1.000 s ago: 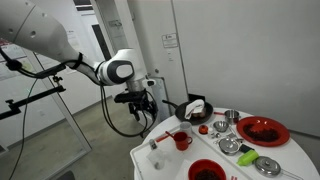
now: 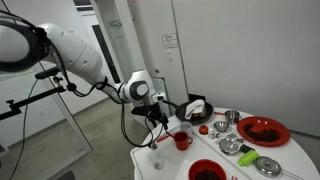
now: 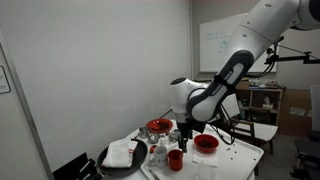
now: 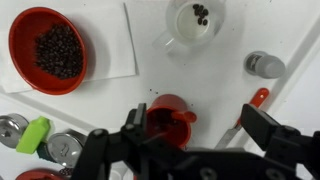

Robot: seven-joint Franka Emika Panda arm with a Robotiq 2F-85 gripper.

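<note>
My gripper stands open, its dark fingers spread wide at the bottom of the wrist view. A red mug (image 4: 168,108) shows between and beyond them, its handle pointing right and its lower part partly hidden by the gripper. In exterior view 1 the red mug (image 2: 183,142) stands on the white table, just right of my gripper (image 2: 150,125). Exterior view 2 also shows the red mug (image 3: 175,160), below the arm. No object sits between the fingers; contact with the mug cannot be told.
A red bowl of dark beans (image 4: 60,52) lies on a white napkin (image 4: 109,40). A clear glass cup (image 4: 188,25) holds a few beans. Close to the mug are a metal-topped shaker (image 4: 264,65) and a red-handled utensil (image 4: 258,99). Pots and a pan (image 2: 194,112) crowd the back.
In exterior view 1 the arm has come down and rightward, bringing my gripper closer to the table and the red mug. The tabletop objects look unmoved.
</note>
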